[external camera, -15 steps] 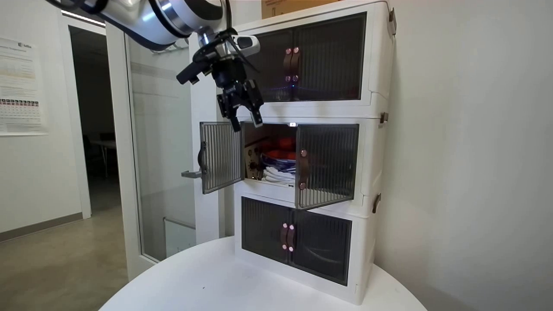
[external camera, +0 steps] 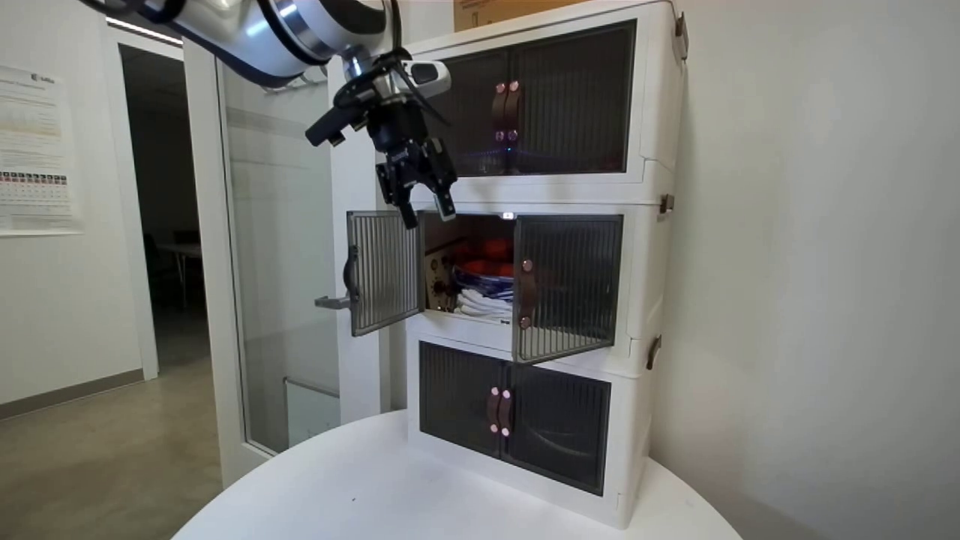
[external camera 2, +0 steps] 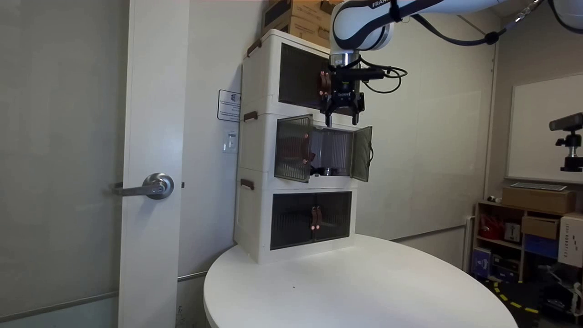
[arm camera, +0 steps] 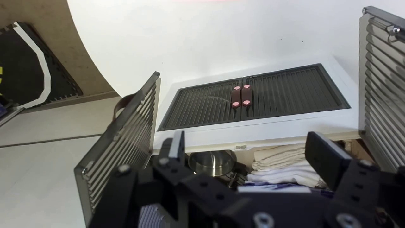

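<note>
My gripper (external camera: 428, 220) hangs in front of the white cabinet, just above the opening of its middle compartment. Its fingers stand wide apart with nothing between them, as the wrist view shows. Both middle doors are swung outward: in exterior view 1 the left door (external camera: 387, 274) and the right door (external camera: 568, 292) flank the opening. Inside are folded white cloths (external camera: 483, 303), blue and red fabric (external camera: 486, 270), and, seen from the wrist, a shiny metal pot (arm camera: 211, 162) beside pale folded cloth (arm camera: 283, 165). The deeper part of the compartment is dark or hidden by the gripper.
The upper doors (external camera: 571, 99) and lower doors (external camera: 558, 423) of the cabinet are closed. Below, the round white table (external camera 2: 371, 284) is bare in front of the cabinet. Cardboard boxes (external camera 2: 306, 24) sit on top. The two swung-out doors edge the space around the opening.
</note>
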